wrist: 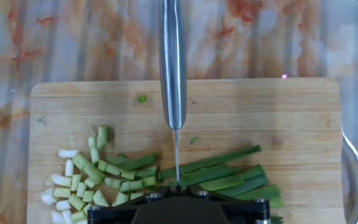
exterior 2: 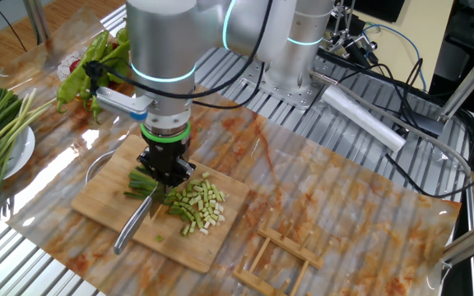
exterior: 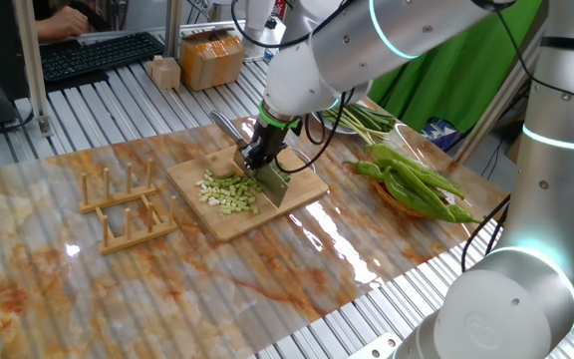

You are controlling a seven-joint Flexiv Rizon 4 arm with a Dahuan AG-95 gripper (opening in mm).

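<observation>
My gripper (exterior 2: 167, 171) is shut on a kitchen knife, whose metal handle (wrist: 173, 68) sticks out past the fingers. The knife's broad blade (exterior: 275, 187) stands upright over the wooden cutting board (exterior: 225, 224). In the wrist view the blade appears edge-on, between chopped green-and-white pieces (wrist: 79, 193) on the left and longer green stalks (wrist: 229, 177) on the right. My gripper body covers part of the stalks and most of the blade there, so I cannot tell whether the edge touches the board.
A wooden peg rack (exterior: 128, 214) stands beside the board. Long green peppers (exterior: 412, 184) fill a basket across the table, and a plate of uncut greens (exterior 2: 2, 136) lies near them. A cardboard box (exterior: 212, 60) sits behind. The marbled tabletop (exterior: 167, 299) in front is clear.
</observation>
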